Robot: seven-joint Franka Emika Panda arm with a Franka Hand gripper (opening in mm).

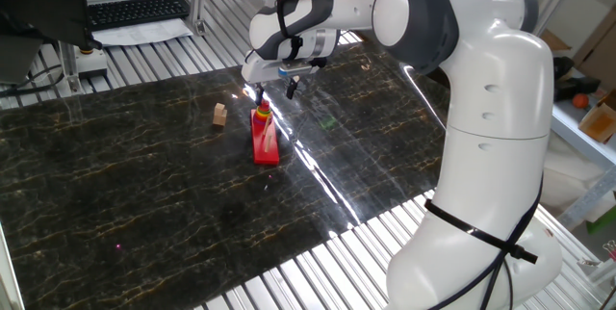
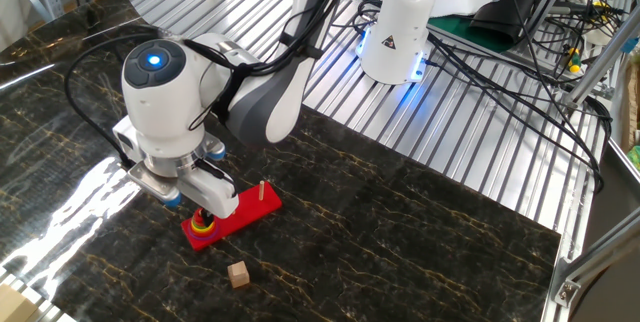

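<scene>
A flat red board lies on the dark marbled tabletop, with a small cone of stacked rings in red and yellow at one end. From its other end rises a bare wooden peg, clear in exterior view 2. My gripper is open above the ring end, its dark fingers spread apart and nothing visible between them. In exterior view 2 the hand partly covers the top of the rings, so whether a finger touches them cannot be made out.
Beside the board sits a small wooden block, with a gap between them. A keyboard and papers rest on the slatted metal surface beyond the tabletop. Much of the marbled top is bare.
</scene>
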